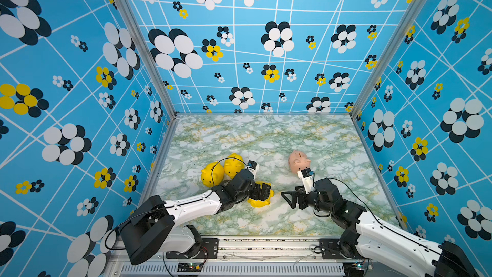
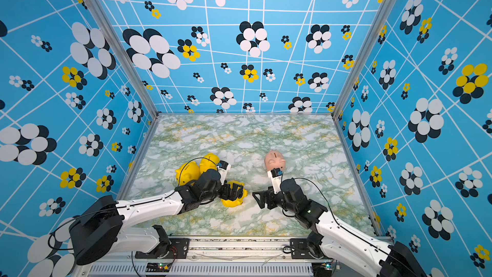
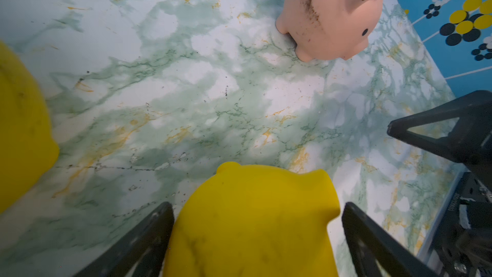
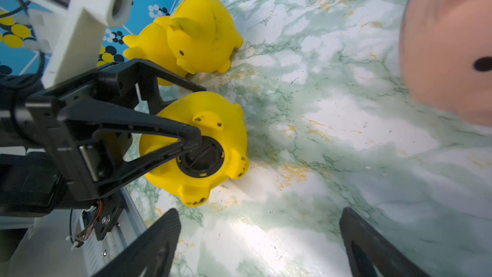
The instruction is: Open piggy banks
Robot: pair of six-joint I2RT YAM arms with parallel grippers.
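Observation:
A yellow piggy bank (image 4: 233, 123) lies on its side in the right wrist view, its round black plug (image 4: 202, 156) and feet turned towards my right gripper. My left gripper (image 1: 264, 190) straddles this bank with its fingers open; in the left wrist view the yellow body (image 3: 256, 215) sits between its two fingers. One finger (image 4: 179, 133) crosses in front of the plug's edge in the right wrist view. To the right of the bank, my right gripper stands open and empty.
Two more yellow piggy banks (image 1: 212, 174) (image 1: 234, 165) stand side by side behind the left arm. A pink piggy bank (image 1: 298, 161) stands behind the right gripper. The back of the marbled table (image 1: 266, 133) is clear.

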